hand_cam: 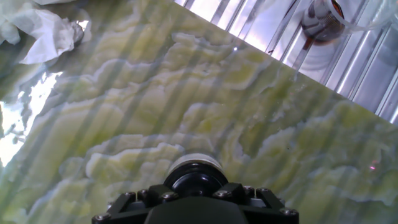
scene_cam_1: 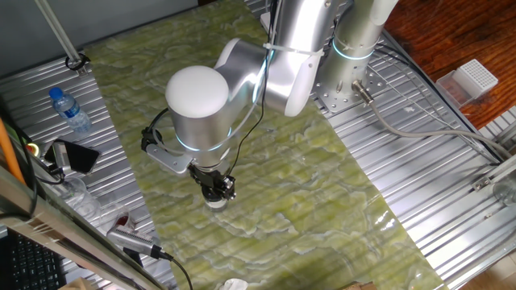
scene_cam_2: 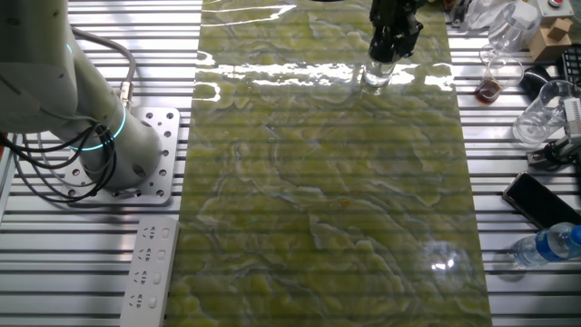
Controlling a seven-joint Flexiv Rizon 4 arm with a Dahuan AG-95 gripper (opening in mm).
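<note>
A small clear jar [scene_cam_2: 375, 76] with a black cap [hand_cam: 196, 178] is at the far end of the green marbled mat, below my gripper [scene_cam_1: 219, 191]. It looks upright, and its base seems to rest on the mat. From the wrist, the cap sits between the two black fingers, with a pale rim showing beyond it. Both fingers come close to the cap's sides; their tips are hidden, so whether they press on it is unclear. Exterior view 2 has the dark gripper [scene_cam_2: 392, 41] right over the jar.
Crumpled white tissue [hand_cam: 46, 31] lies on the mat. Along the metal side strip stand a cup with brown liquid [scene_cam_2: 488, 89], a clear beaker [scene_cam_2: 543, 113], a phone [scene_cam_2: 542, 202] and a water bottle [scene_cam_2: 549, 245]. Most of the mat [scene_cam_2: 318, 209] is clear.
</note>
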